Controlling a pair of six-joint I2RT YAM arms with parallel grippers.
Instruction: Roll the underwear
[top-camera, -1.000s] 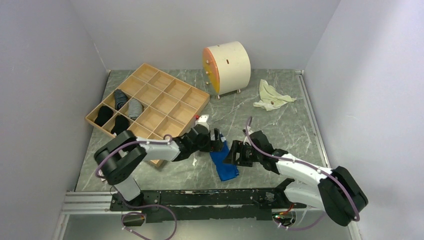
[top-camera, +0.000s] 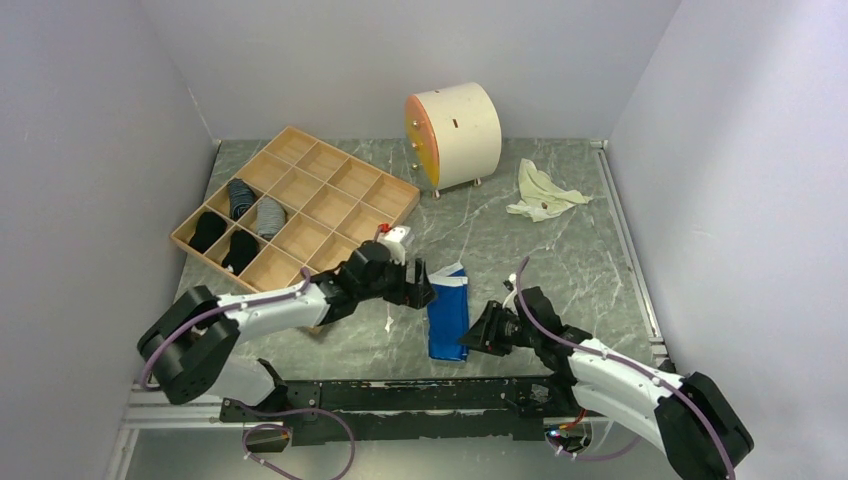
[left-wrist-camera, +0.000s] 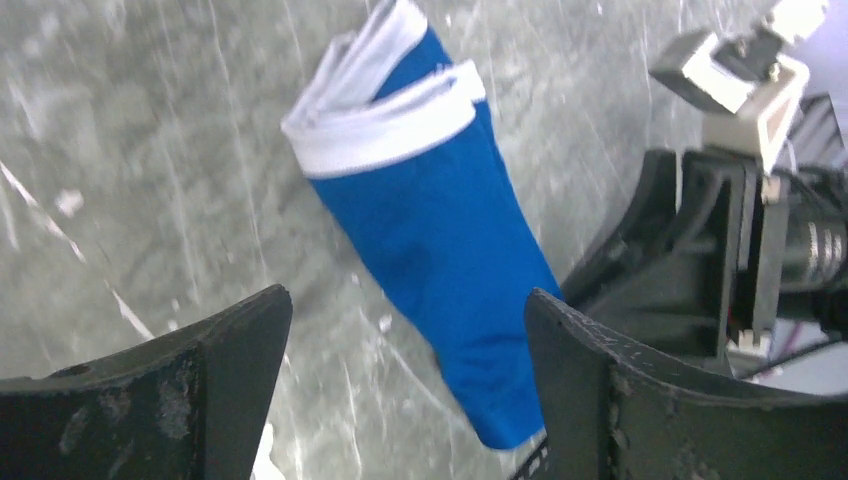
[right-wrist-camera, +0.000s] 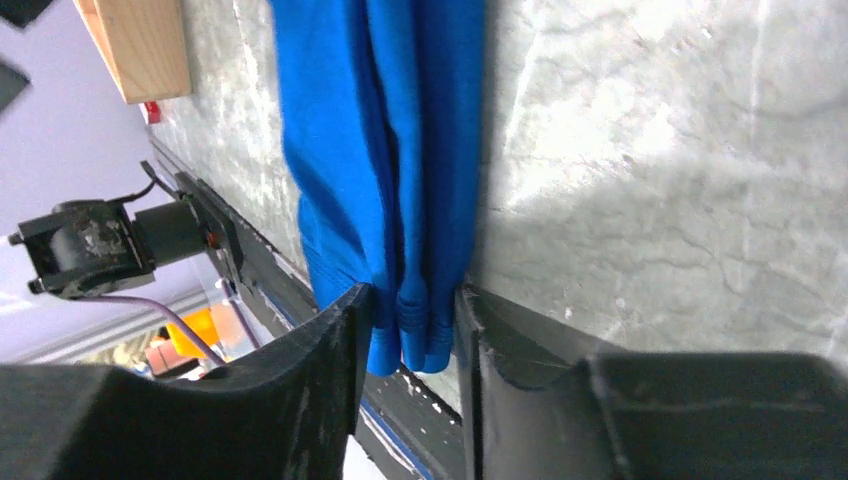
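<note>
The blue underwear (top-camera: 447, 315) lies folded into a narrow strip on the marbled table, its white waistband (left-wrist-camera: 385, 140) towards the far end. Beside its upper left edge, my left gripper (top-camera: 422, 280) stands open, nothing between its fingers. At the near right end of the strip is my right gripper, its fingers partly apart, one finger on each side of layered blue folds (right-wrist-camera: 410, 260). Whether those fingers press on the cloth cannot be told. In the left wrist view, the left gripper's own finger covers part of the near end of the strip.
A wooden divided box (top-camera: 330, 207) stands at the left, several rolled dark and grey items in it. A white drum-shaped cabinet (top-camera: 460, 130) is at the back, and a pale yellow cloth (top-camera: 543, 190) lies back right. Table right of the strip is clear.
The strip has turned straighter. My left gripper went left. My right gripper has lowered towards the strip's near end.
</note>
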